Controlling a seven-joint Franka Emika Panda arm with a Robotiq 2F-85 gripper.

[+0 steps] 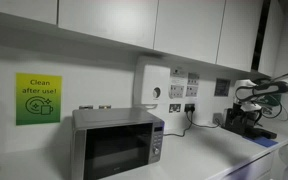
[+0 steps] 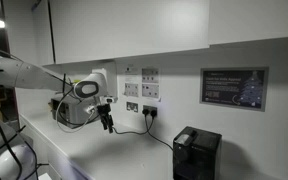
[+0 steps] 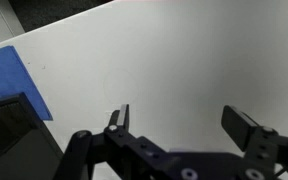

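My gripper is open in the wrist view, its two black fingers wide apart with only bare white counter between and beyond them. In exterior view 2 the gripper hangs over the counter towards the left, below the white arm. Exterior view 1 has the arm small at the far right, where its fingers are hard to make out against dark things.
A microwave stands on the counter in exterior view 1. In exterior view 2 a black appliance is by the wall, and cables hang from sockets. A blue cloth-like patch and a dark object lie left in the wrist view.
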